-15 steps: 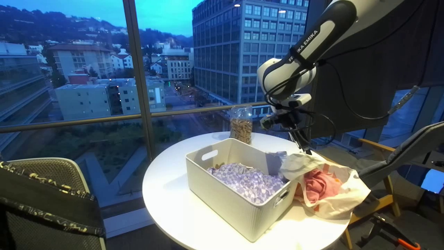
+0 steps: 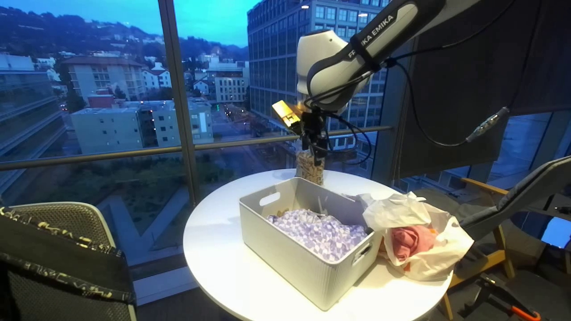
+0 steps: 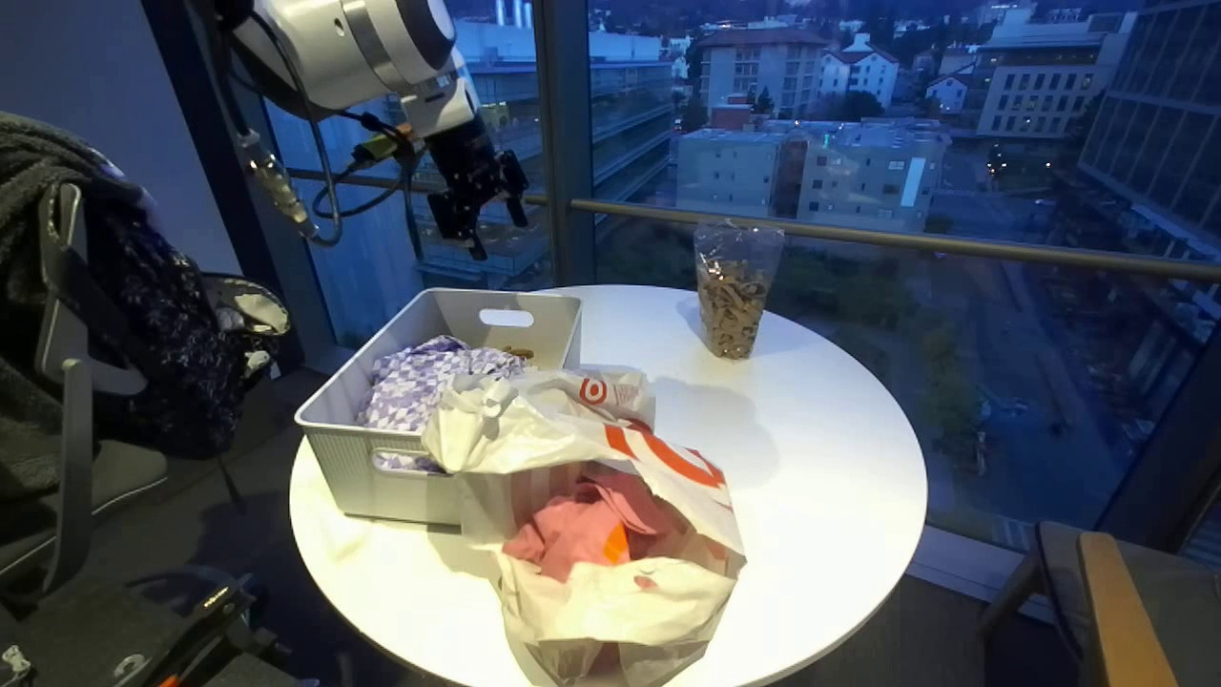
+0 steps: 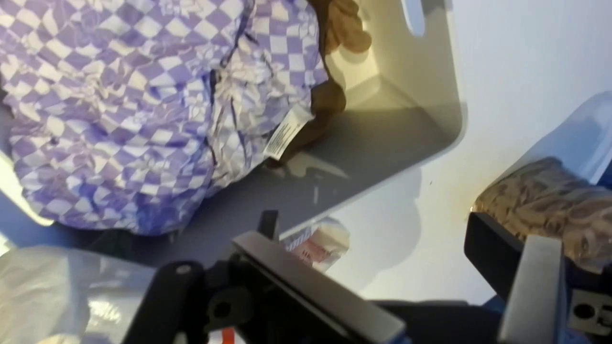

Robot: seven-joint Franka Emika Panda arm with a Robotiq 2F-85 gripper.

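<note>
My gripper [image 3: 499, 233] hangs in the air above the far side of the table, fingers spread and nothing between them. In the wrist view the two fingertips of the gripper are wide apart over the table top. A grey bin [image 2: 289, 262] holds a purple-and-white checked cloth [image 2: 316, 230], and something brown [image 4: 344, 34] shows beside that cloth. Against the bin's side leans a white plastic bag [image 3: 618, 607] with red marks; pink cloth [image 3: 595, 521] fills its open mouth. A clear pouch of brown pieces [image 3: 733, 303] stands upright near the table's far edge.
The round white table [image 3: 818, 458] has free room between bag and pouch. Windows and a rail [image 3: 916, 235] border it behind. Chairs stand around, one with a dark bag [image 3: 172, 332] on it.
In exterior view 1 my gripper has risen and moved left, from over the plastic bag to in front of the pouch. The arm also turned. The bag's top has shifted slightly; the bin stays put.
</note>
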